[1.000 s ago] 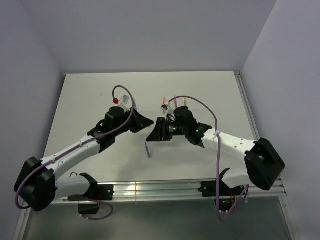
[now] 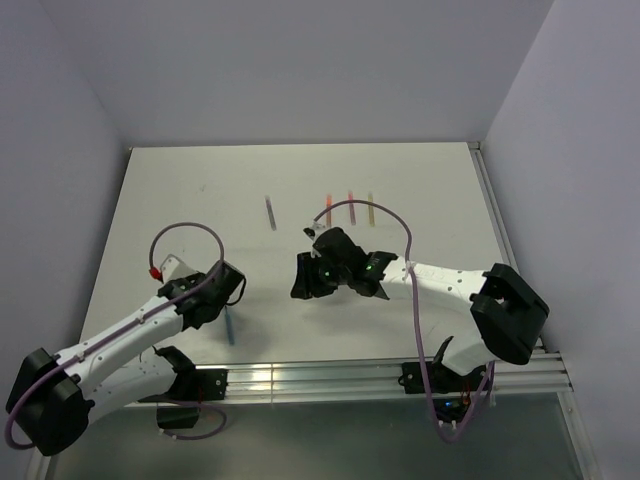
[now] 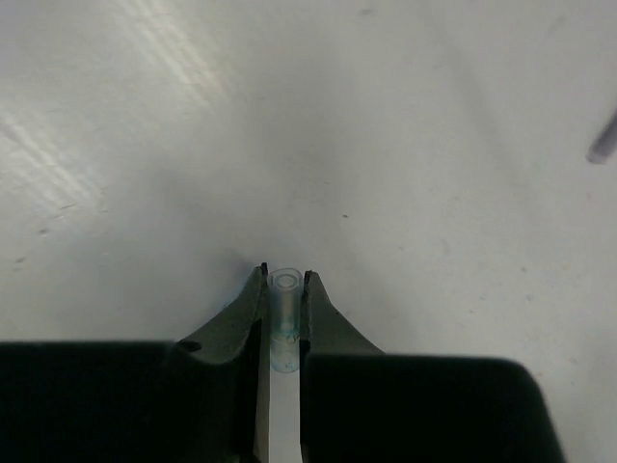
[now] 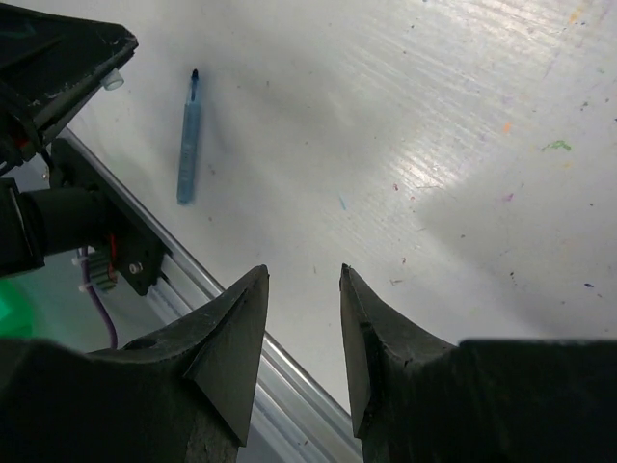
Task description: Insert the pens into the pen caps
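Observation:
My left gripper is shut on a clear pen cap (image 3: 285, 328), seen end-up between its fingers. A blue pen (image 2: 229, 325) lies on the table beside the left gripper, near the front edge; in the right wrist view the same blue pen (image 4: 189, 149) shows its dark tip. My right gripper is part open at the middle of the table, with nothing between its fingers. A grey pen (image 2: 270, 213) lies farther back, with orange (image 2: 329, 208), pink (image 2: 351, 208) and yellow (image 2: 371, 209) pens to its right.
The white table (image 2: 190, 180) has clear room at back left and right. A metal rail (image 2: 300, 373) runs along the front edge, and grey walls stand at the sides and back.
My left gripper has drawn back left and down with the cap. The blue pen has shifted left toward the front. The right gripper has moved slightly left and down.

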